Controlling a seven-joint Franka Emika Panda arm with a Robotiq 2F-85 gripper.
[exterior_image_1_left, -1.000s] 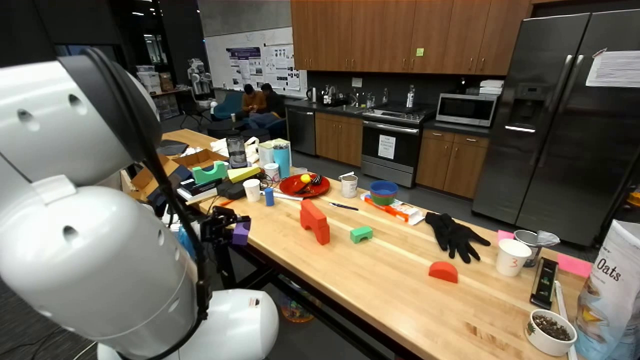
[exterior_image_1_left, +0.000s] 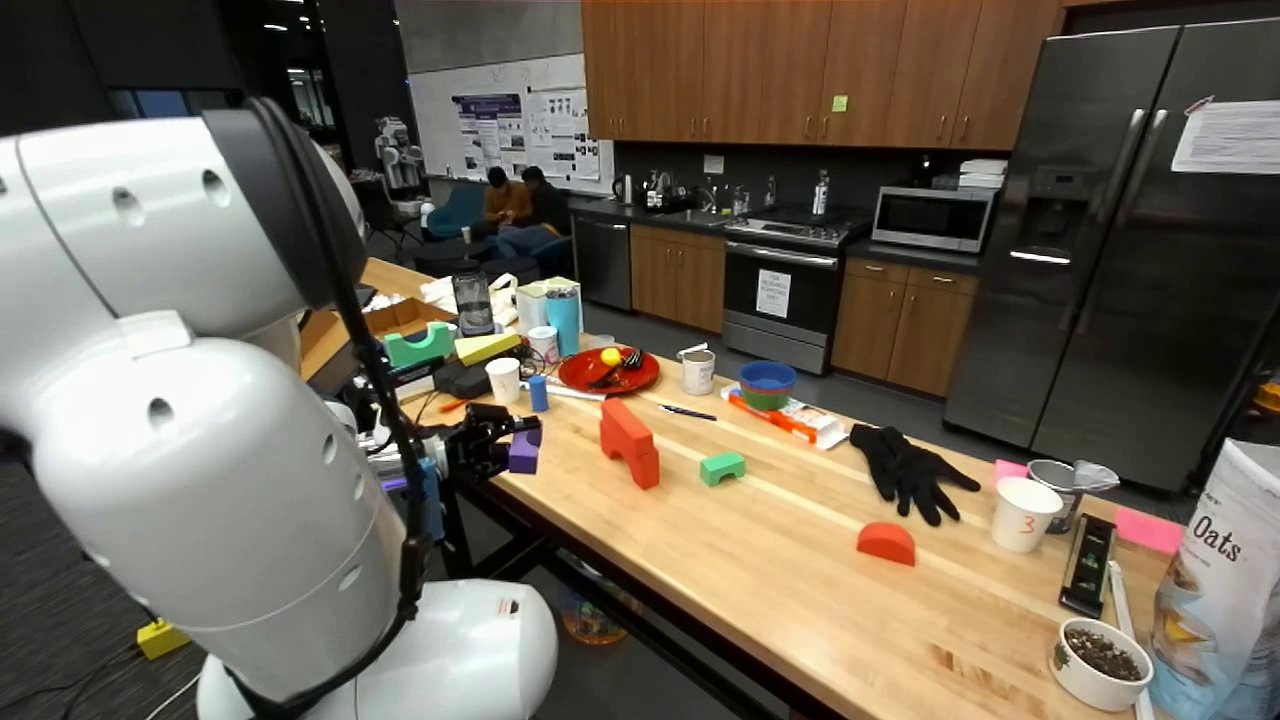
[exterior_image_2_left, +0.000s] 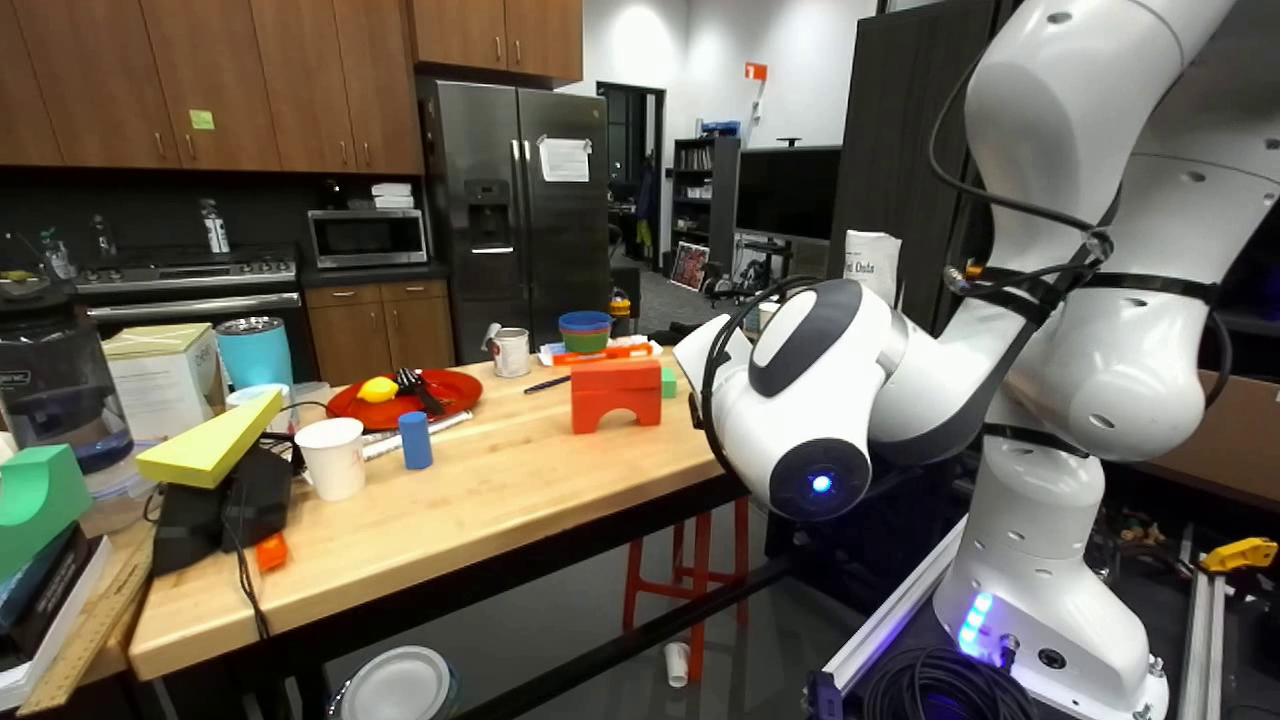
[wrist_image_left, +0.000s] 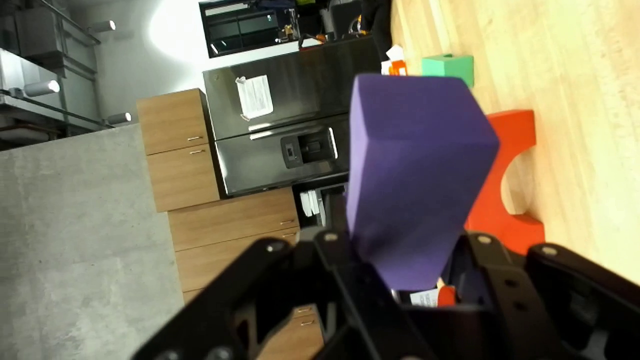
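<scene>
A purple block (wrist_image_left: 420, 174) fills the middle of the wrist view, with my gripper shut on its near end. In exterior view 1 the gripper (exterior_image_1_left: 510, 446) and the purple block (exterior_image_1_left: 524, 451) hang near the table's front edge, left of the red blocks. A red arch (exterior_image_2_left: 615, 394) stands on the table with a flat red piece on top. Behind it sits a small green block (exterior_image_1_left: 722, 468). Exterior view 2 hides the gripper behind the arm.
A red half-round block (exterior_image_1_left: 885, 542) lies farther right, near black gloves (exterior_image_1_left: 914, 470). A blue cylinder (exterior_image_1_left: 537, 394), white cup (exterior_image_1_left: 504, 380) and red plate (exterior_image_1_left: 642, 374) crowd the left. Bare wood (exterior_image_1_left: 744, 564) spreads over the table's middle front.
My gripper has moved right in exterior view 1, toward the red arch, carrying the purple block. The arm has shifted with it. The blocks on the table have stayed put.
</scene>
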